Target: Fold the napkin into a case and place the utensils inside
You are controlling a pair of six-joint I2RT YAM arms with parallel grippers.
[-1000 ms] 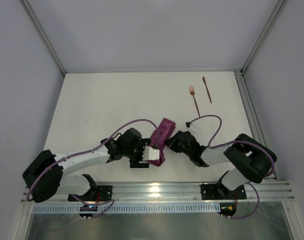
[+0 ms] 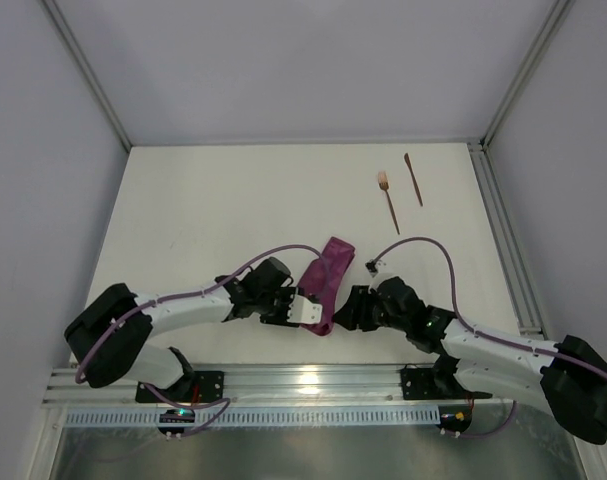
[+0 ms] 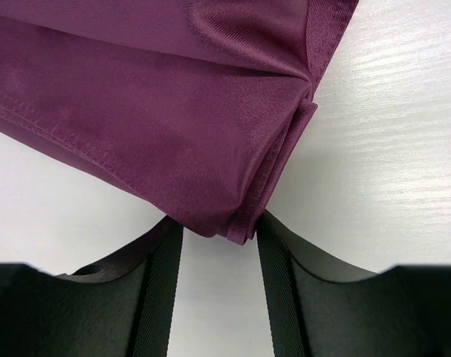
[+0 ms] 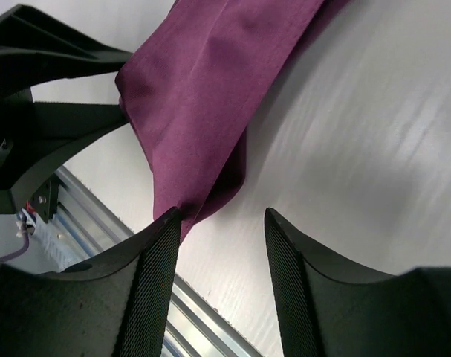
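Observation:
The maroon napkin (image 2: pixel 338 260) lies folded into a narrow strip, angled across the lower middle of the table. My left gripper is at one corner of it, its fingertips against either side of the layered edge; how tightly they close is unclear. My right gripper stands open at the napkin's near end, one fingertip by the cloth and the other over bare table. A wooden fork (image 2: pixel 385 195) and a second slim wooden utensil (image 2: pixel 413 178) lie apart at the upper right.
The white table (image 2: pixel 193 200) is clear at the upper left and middle. A metal rail (image 2: pixel 303 376) runs along the front edge, walls enclose the sides and back. The two arms are close together around the napkin.
My right gripper has moved toward the front of the table, to the napkin's near end. The left arm has shifted slightly; the utensils are unmoved.

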